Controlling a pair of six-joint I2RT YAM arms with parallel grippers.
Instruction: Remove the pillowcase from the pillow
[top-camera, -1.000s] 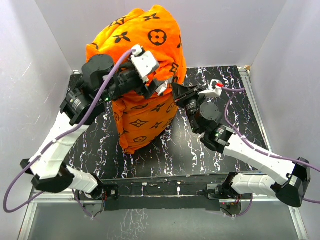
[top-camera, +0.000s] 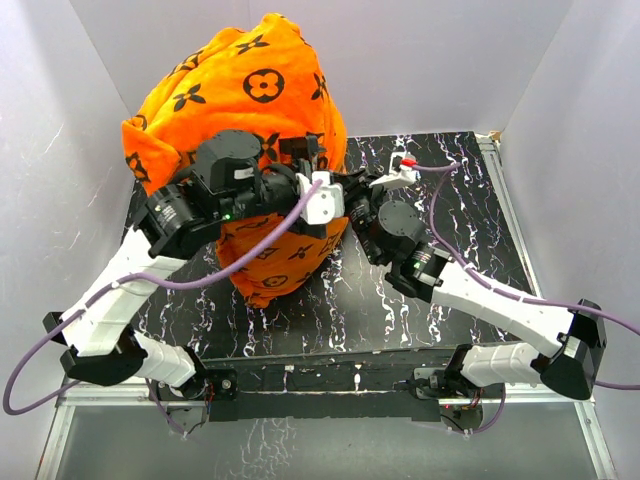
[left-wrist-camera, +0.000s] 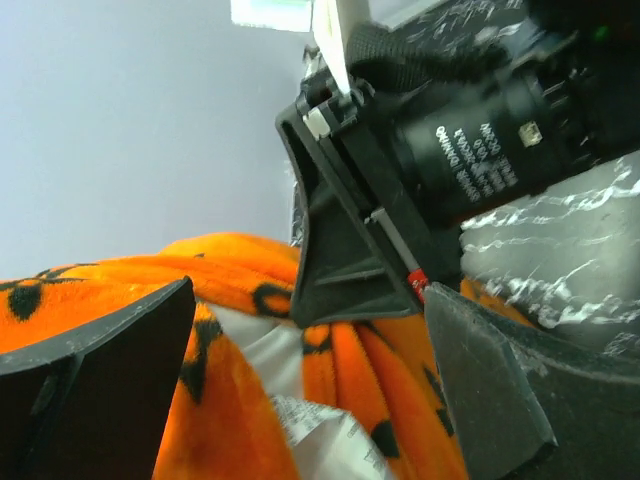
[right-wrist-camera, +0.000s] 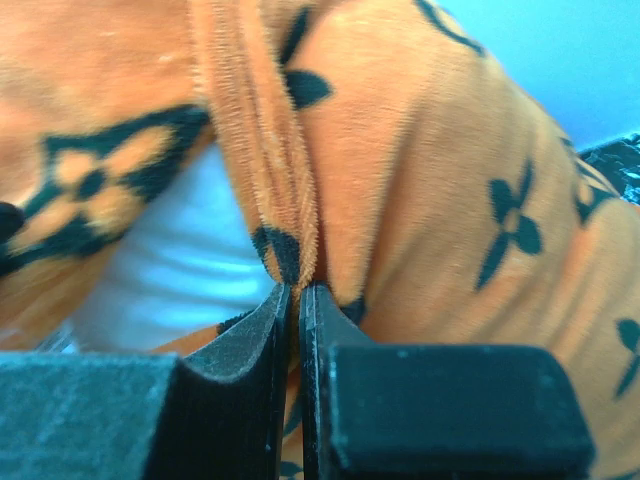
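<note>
An orange pillowcase (top-camera: 245, 90) with black motifs stands bunched upright at the back left. In the left wrist view the pillow's pale inner fabric (left-wrist-camera: 258, 352) shows through its opening, as does white pillow (right-wrist-camera: 190, 250) in the right wrist view. My left gripper is open, its fingers either side of the opening, with the other gripper just beyond. My right gripper is shut on a folded strip of pillowcase. In the top view both grippers meet at the right edge of the bundle, their tips largely hidden.
The black marble-patterned mat (top-camera: 450, 170) is bare to the right of the bundle. Grey walls (top-camera: 570, 180) enclose the back and both sides.
Both arms have moved toward each other in the top view, my left gripper also shifting downward. The top of the bundle has shifted left.
</note>
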